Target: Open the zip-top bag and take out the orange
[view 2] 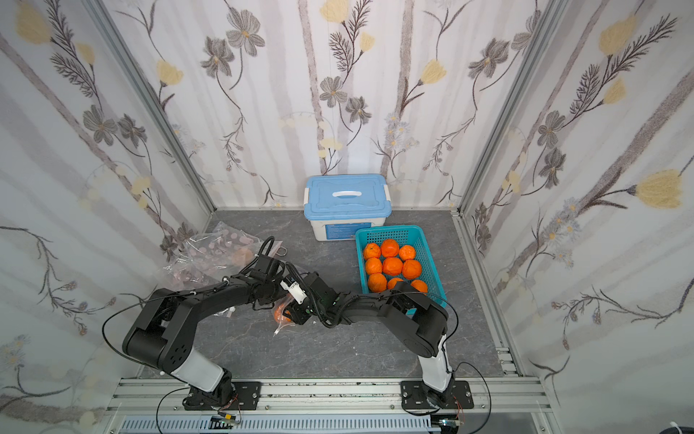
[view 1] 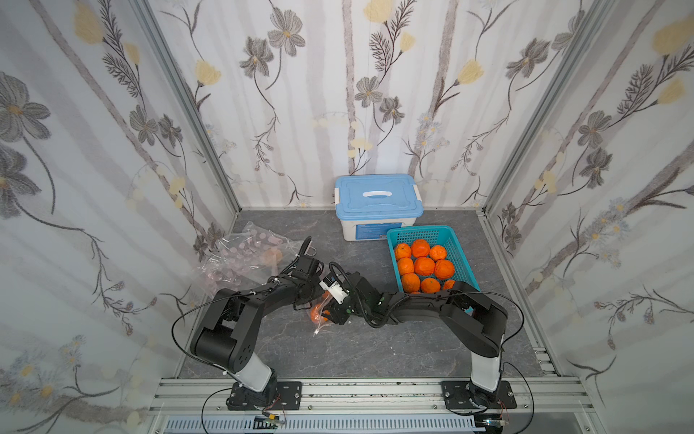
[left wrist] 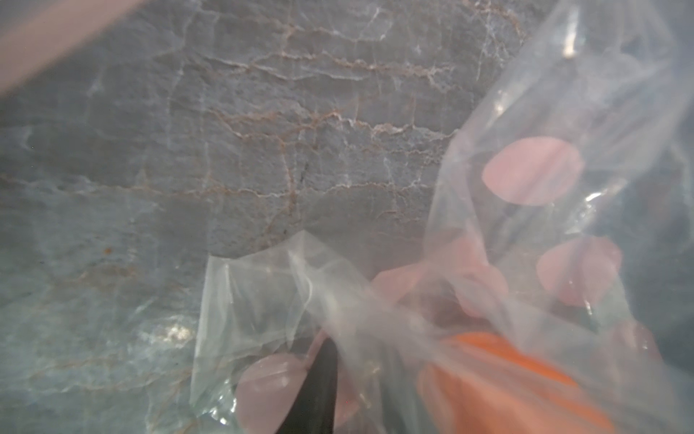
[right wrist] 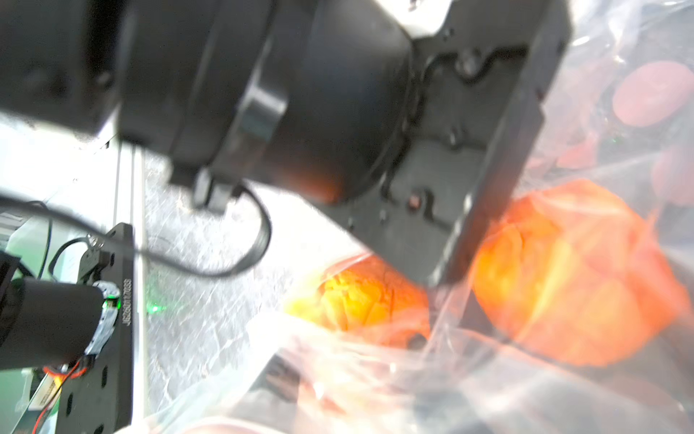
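Observation:
A clear bag with pink dots lies on the grey table between my two grippers. Two oranges show through its plastic in the right wrist view, one on the right and one lower at the middle. From the top left view, only part of an orange shows beneath the arms. My left gripper is shut on the bag's plastic, with one dark finger visible in its wrist view. Over the bag from the right, my right gripper is open; its fingertips are mostly hidden by plastic and blur.
A teal basket of loose oranges stands on the right. Behind it is a white box with a blue lid. Crumpled dotted plastic bags lie at the back left. The table's front middle is clear.

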